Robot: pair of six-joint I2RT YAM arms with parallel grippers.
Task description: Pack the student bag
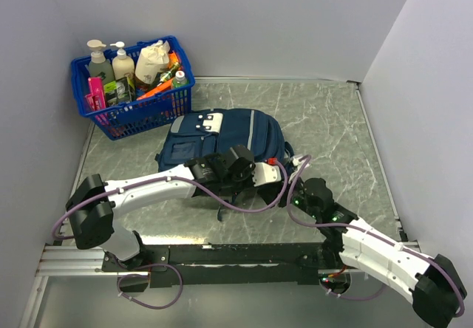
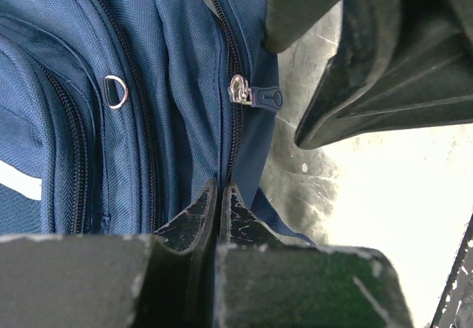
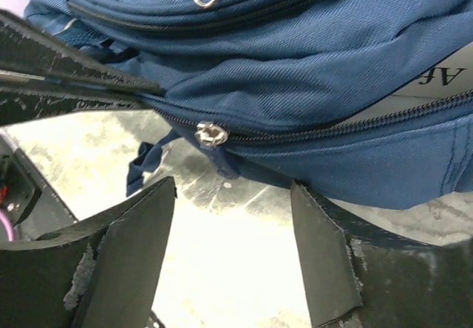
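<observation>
The navy student bag (image 1: 188, 143) lies on the marble table, its front edge under my grippers. My left gripper is shut at the bag's zipper edge; whether fabric is between its tips is hard to tell. A silver zipper pull with a navy tab sits just beyond those tips, also visible in the right wrist view below the left fingers. My right gripper stands open, its fingertips either side of that pull's tab, with nothing held. Part of the zipper is parted, showing a pale printed label (image 3: 436, 77) inside.
A blue basket (image 1: 155, 106) full of bottles, pouches and other items stands at the back left. The table (image 1: 332, 128) is clear on the right. Walls surround the back and sides.
</observation>
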